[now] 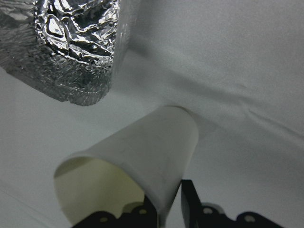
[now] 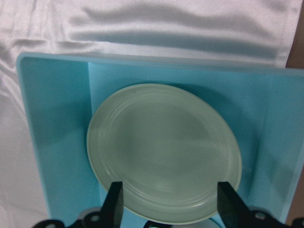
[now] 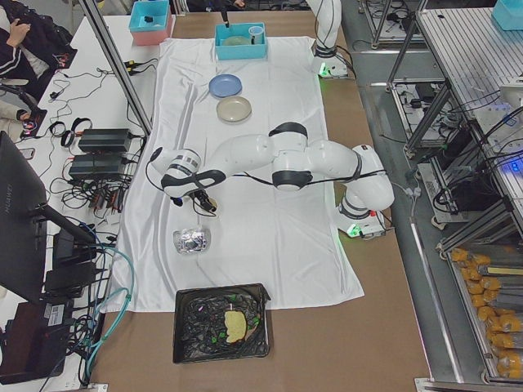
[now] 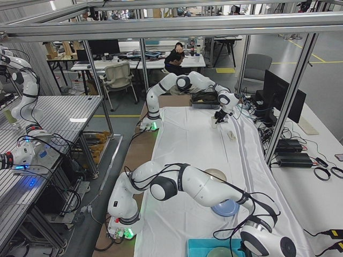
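My left gripper is at a pale cup point(image 1: 152, 147), its fingers on either side of the rim or wall; whether they are closed on it is unclear. A crinkled foil package point(image 1: 71, 38) lies beside the cup on the white cloth. My right gripper stands open over a pale green plate point(image 2: 164, 147) in a blue bin point(image 2: 52, 133), with nothing seen between its fingertips.
A blue plate point(image 3: 225, 85) and a beige plate point(image 3: 233, 109) lie mid-cloth. A black lined tray point(image 3: 189, 351) with a yellow item sits at the near end. The cloth right of the foil is clear.
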